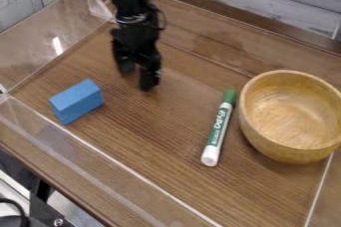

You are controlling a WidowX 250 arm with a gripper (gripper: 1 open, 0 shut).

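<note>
My black gripper (138, 70) hangs low over the wooden table (160, 171), left of centre, blurred; its fingers stand apart with nothing visible between them. A blue block (76, 101) lies to its lower left, apart from it. A white marker with a green cap (217, 131) lies to the right, beside a wooden bowl (282, 115).
A clear plastic wall (40, 37) runs along the left edge. A brown wooden rail borders the back. The middle and front of the table are clear.
</note>
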